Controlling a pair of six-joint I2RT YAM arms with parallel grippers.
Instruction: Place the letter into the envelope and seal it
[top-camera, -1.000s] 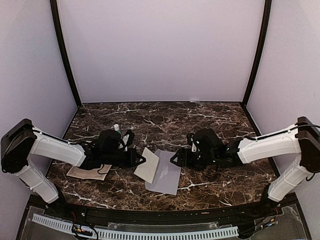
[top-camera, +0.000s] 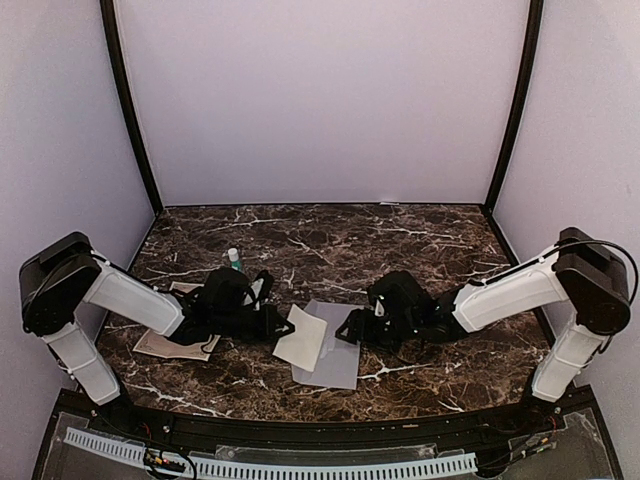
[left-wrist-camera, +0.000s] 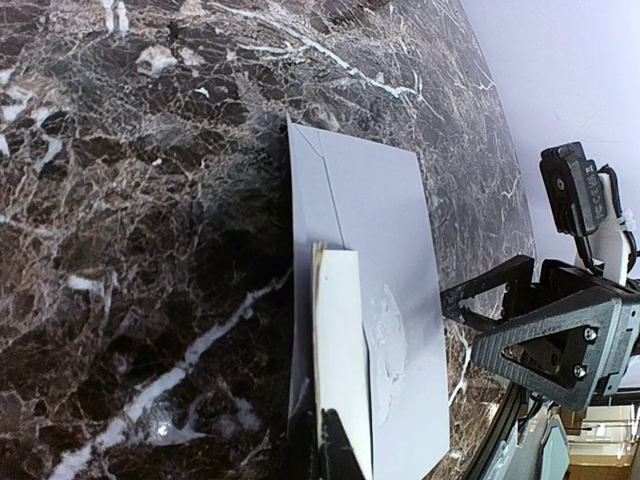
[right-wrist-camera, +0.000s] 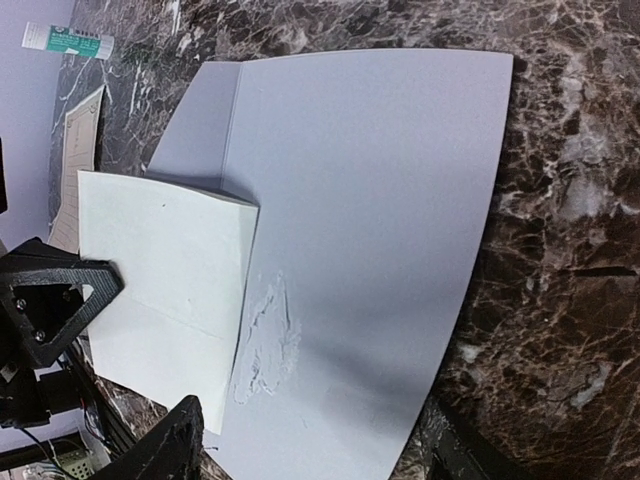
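Folded cream-white letter paper (top-camera: 300, 340) is pinched at its left edge by my left gripper (top-camera: 287, 328). Its right part overlaps the left side of the pale lilac envelope (top-camera: 335, 370), near the crease of the flap (right-wrist-camera: 195, 125). From the left wrist view, the letter (left-wrist-camera: 340, 340) stands edge-on above the envelope (left-wrist-camera: 390, 220); whether its edge is inside the opening cannot be told. My right gripper is part open, low over the envelope's right edge, with its fingers apart. I cannot tell whether it touches the envelope.
A whitish patch (right-wrist-camera: 268, 340) marks the envelope's face. A green-and-white glue stick (top-camera: 235, 259) stands behind the left arm, and a pale sheet (top-camera: 178, 346) lies at the left, partly under that arm. The marble tabletop (top-camera: 330, 240) behind is otherwise clear.
My left gripper has shifted slightly right with the letter, which now covers a little more of the envelope. The right gripper has edged left over the envelope's right side.
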